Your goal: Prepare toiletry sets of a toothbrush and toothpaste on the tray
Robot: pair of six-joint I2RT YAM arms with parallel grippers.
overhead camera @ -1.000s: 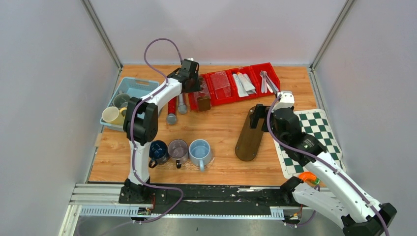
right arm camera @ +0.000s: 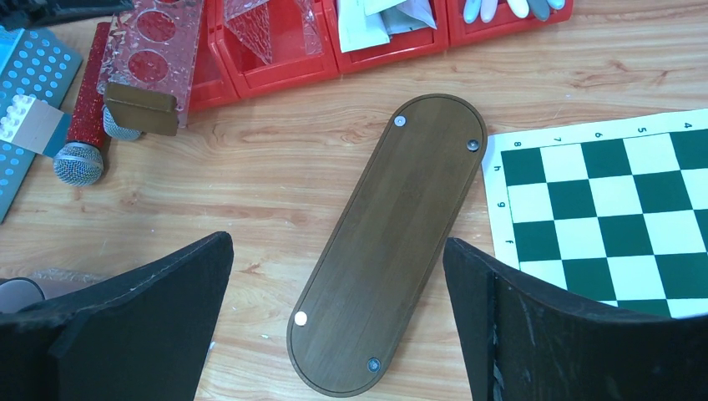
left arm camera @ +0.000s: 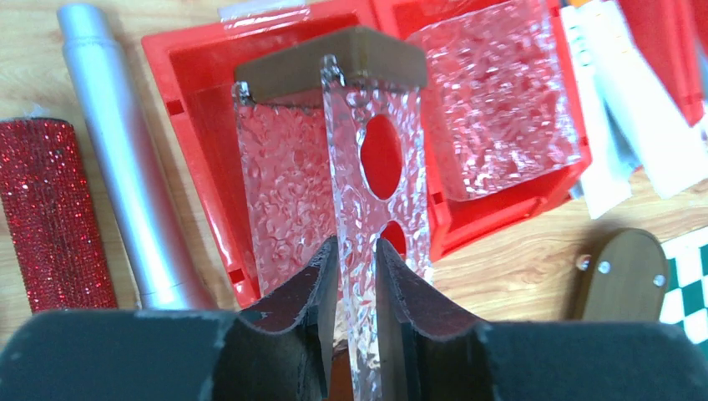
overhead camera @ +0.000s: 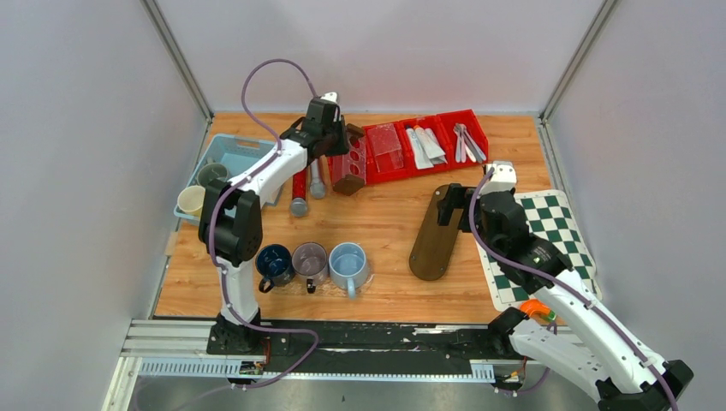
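My left gripper has its fingers around a wall of a clear plastic holder point(left arm camera: 288, 175) with round holes and dark brown ends, over the red sectioned tray point(left arm camera: 188, 92). Toothpaste or toothbrush packets cannot be told apart among the pale packs point(overhead camera: 425, 145) in that tray. A dark wooden oblong tray point(right arm camera: 384, 234) lies bare between the middle of the table and the checkerboard. My right gripper stands open above it, nothing between its fingers.
A blue basket with cups point(overhead camera: 240, 150) is at left, two microphones point(right arm camera: 79, 163) beside the red tray. Three mugs point(overhead camera: 349, 261) stand at front. A checkerboard point(right arm camera: 601, 217) lies right. The table's middle is clear.
My left arm has risen and shifted slightly left, and the clear holder has shifted and tilted with it. The right arm is nearly unchanged.
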